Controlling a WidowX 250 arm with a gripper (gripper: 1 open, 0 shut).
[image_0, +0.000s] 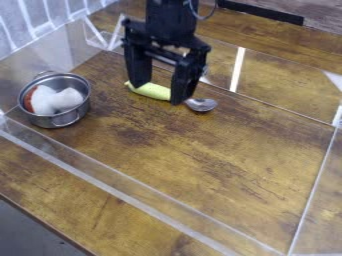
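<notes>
The black gripper (158, 80) hangs in the upper middle of the camera view, open, its fingers apart, somewhat blurred. Behind and below it lies a silver spoon with a light green handle, partly hidden by the gripper. To the left sits a steel pot (58, 115) holding white objects (64, 99) and something red at its side.
The wooden table (201, 190) is clear in the front and right. Transparent strips run along its edges, and a white railing stands at the upper left.
</notes>
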